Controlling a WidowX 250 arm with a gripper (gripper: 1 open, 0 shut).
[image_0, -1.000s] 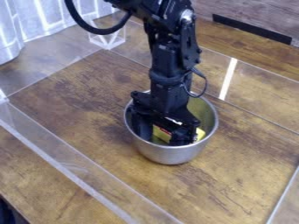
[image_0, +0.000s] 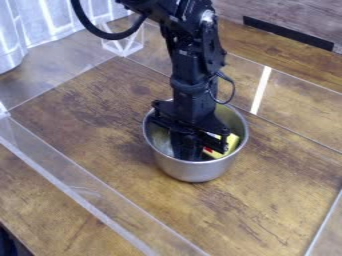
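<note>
A steel bowl (image_0: 194, 172) sits on the wooden table, right of centre. My black arm comes down from the top, and the gripper (image_0: 194, 145) is down inside the bowl. A small yellow object (image_0: 229, 142) with some red shows at the bowl's right side, partly behind the gripper. The fingertips are dark and overlap the bowl's contents, so I cannot see whether anything is between them.
The wooden tabletop (image_0: 80, 120) is bare to the left and front of the bowl. A pale translucent item (image_0: 27, 25) is at the top left. Pale strips run across the table.
The gripper has shifted slightly within the bowl and its visible shape has changed; the yellow object now shows more toward the bowl's upper right.
</note>
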